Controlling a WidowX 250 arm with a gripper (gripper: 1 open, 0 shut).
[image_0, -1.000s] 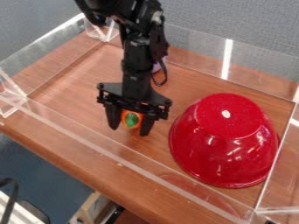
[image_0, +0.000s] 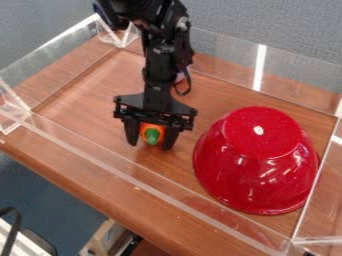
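Note:
The black gripper (image_0: 150, 136) hangs low over the wooden table, its fingers on either side of a small orange object with a green top, which looks like a carrot (image_0: 152, 133). Whether the fingers are closed on it or just around it is hard to make out. A large red bowl (image_0: 255, 165) lies upside down to the right of the gripper.
Clear plastic walls border the wooden table (image_0: 87, 100). A small purple item is partly hidden behind the arm. The left part of the table is free.
The gripper has shifted very slightly around the orange object. The bowl has not moved.

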